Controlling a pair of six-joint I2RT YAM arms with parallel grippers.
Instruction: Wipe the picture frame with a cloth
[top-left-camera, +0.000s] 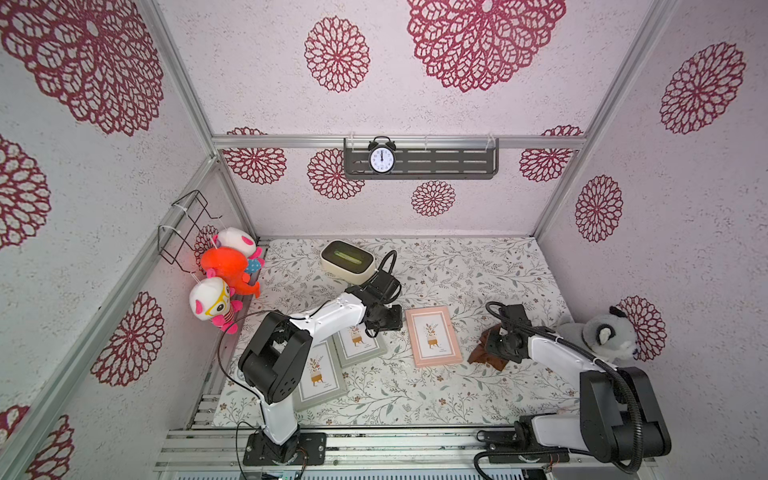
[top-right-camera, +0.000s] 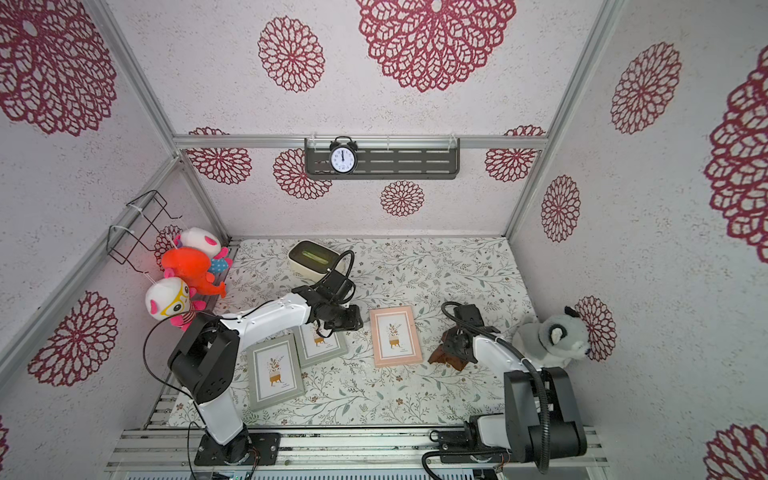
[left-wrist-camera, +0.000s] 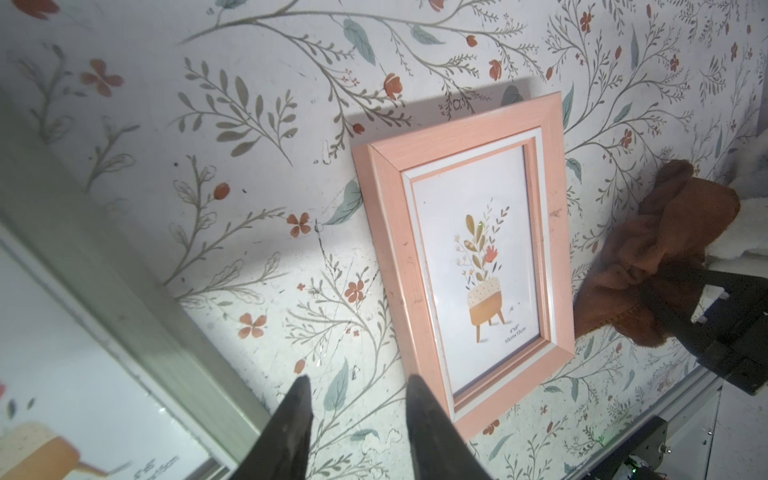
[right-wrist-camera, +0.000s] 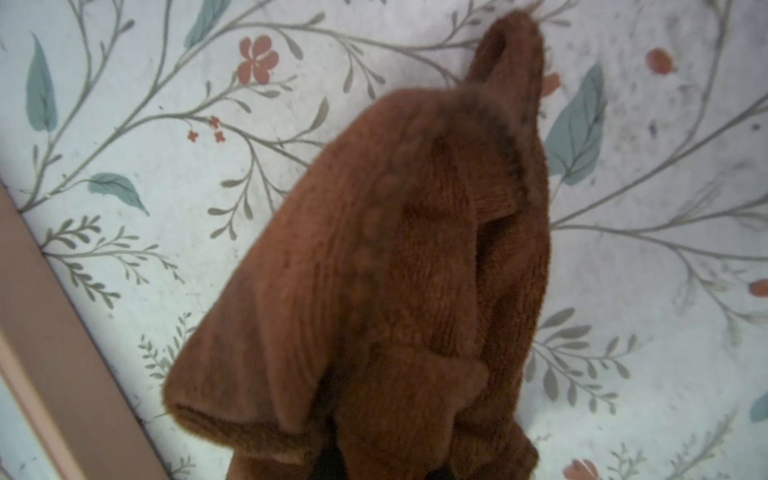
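The pink picture frame (top-left-camera: 453, 348) lies face up on the patterned table, between my two grippers; in the left wrist view the whole pink frame (left-wrist-camera: 389, 240) shows. A brown cloth (right-wrist-camera: 416, 280) bunches up from my right gripper (top-left-camera: 493, 346), whose fingers are shut on it, to the right of the frame and apart from it. My left gripper is part open, its fingers (left-wrist-camera: 284, 432) empty, over the gap between the pink frame and a grey one. The right fingertips are hidden by cloth in the right wrist view.
Two grey picture frames (top-left-camera: 340, 390) lie at the left, partly under my left arm. A cream box (top-left-camera: 349, 272) with a dark top stands behind that arm. Plush toys sit at the left, and a grey plush (top-left-camera: 609, 336) at the right. The back right of the table is clear.
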